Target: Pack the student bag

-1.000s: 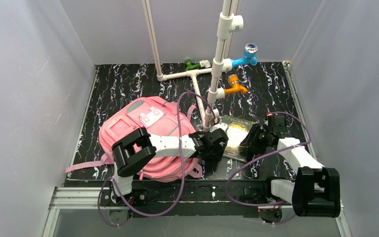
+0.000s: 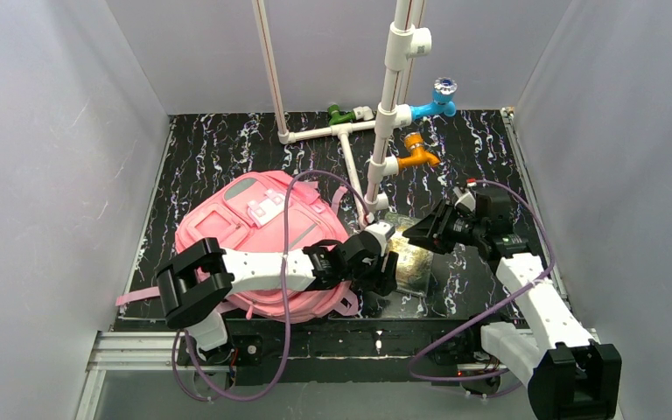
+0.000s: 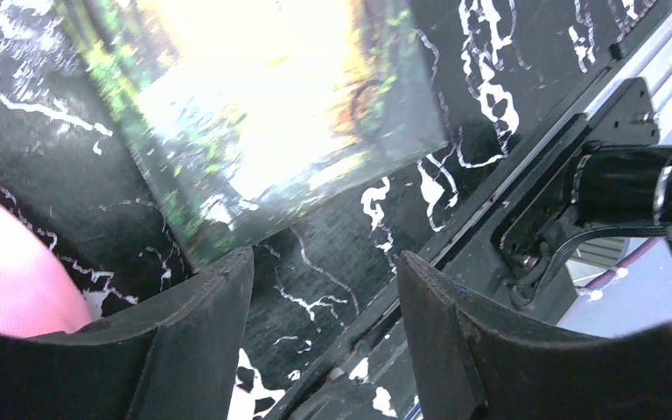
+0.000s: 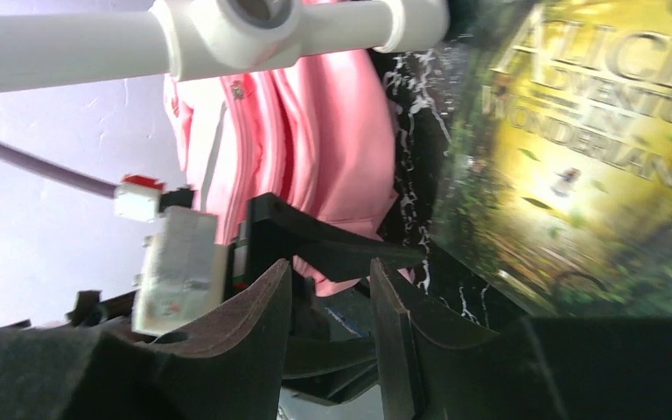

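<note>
A pink student bag (image 2: 243, 213) lies at the left of the black marbled counter. To its right is a glossy picture book (image 2: 412, 264), whose cover (image 4: 577, 114) reads "Alice" in the right wrist view. My left gripper is part open near the book's front edge, with only bare counter showing between its fingers. Over the book's right side hovers my right gripper; its fingers stand a little apart, and the left gripper's dark fingers (image 4: 341, 241) show through the gap. I see no object gripped there, and the book lies off to one side.
White pipes (image 2: 388, 114) rise behind the book, carrying a blue tap (image 2: 435, 107), an orange tap (image 2: 416, 156) and a green tap (image 2: 339, 115). The two grippers are close together at the book. Counter space (image 2: 465, 287) is free at the right.
My right gripper has shifted left and up over the book, while the left arm has swung slightly left.
</note>
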